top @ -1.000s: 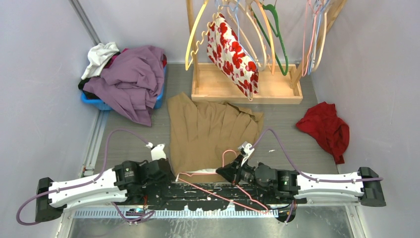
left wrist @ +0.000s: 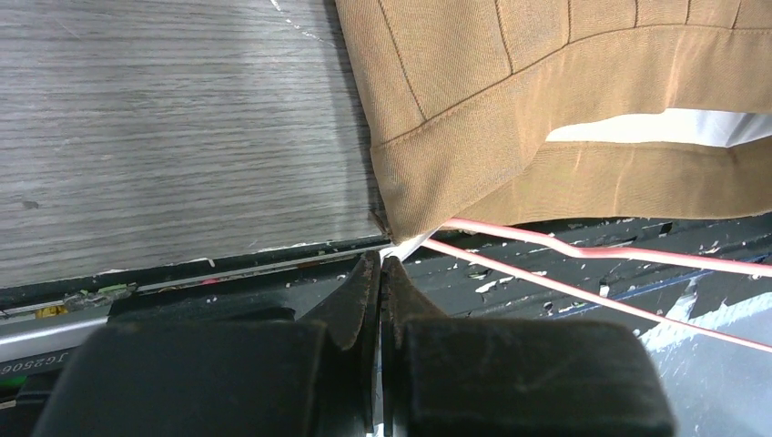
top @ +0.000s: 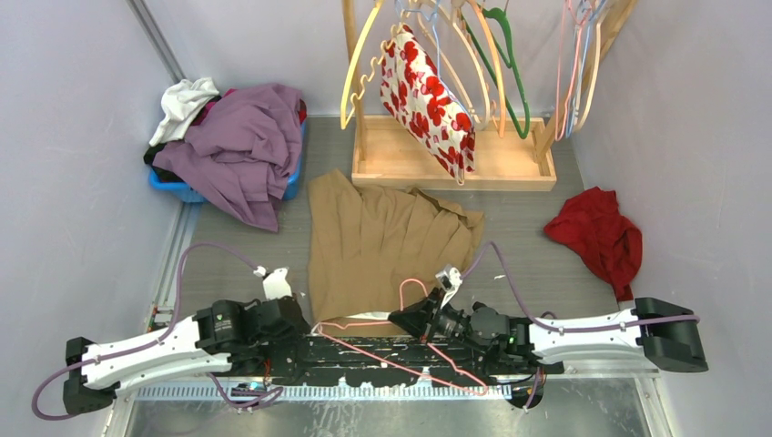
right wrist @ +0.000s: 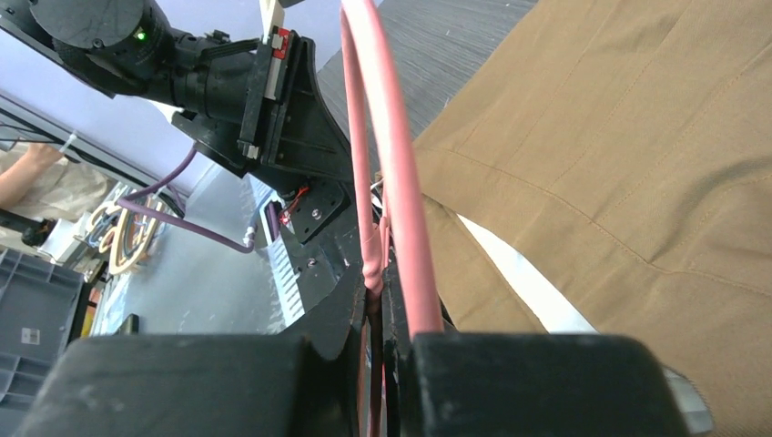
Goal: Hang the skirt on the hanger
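Observation:
The brown skirt (top: 391,246) lies flat, its waistband (left wrist: 564,173) towards me and gaping over a white lining. At the waistband's left corner my left gripper is shut on a thin white strip (left wrist: 411,244) of the skirt. The pink hanger's (left wrist: 546,239) left end reaches that strip and seems to pass through it; the exact contact is hidden. My right gripper (top: 424,338) is shut on the pink hanger (right wrist: 401,164) near its hook, holding it over the waistband. The hanger's right end (top: 482,391) sticks out towards the front, clear of the skirt.
A wooden rack (top: 455,177) with several hangers and a red-flowered garment (top: 428,100) stands behind. A blue basket (top: 188,193) of clothes is at back left; a red cloth (top: 601,238) lies at right. Bare table shows right of the skirt.
Both grippers have shifted slightly left. The hanger and the white strip at the skirt's corner have moved left with them, and the skirt's left edge has drawn out a little.

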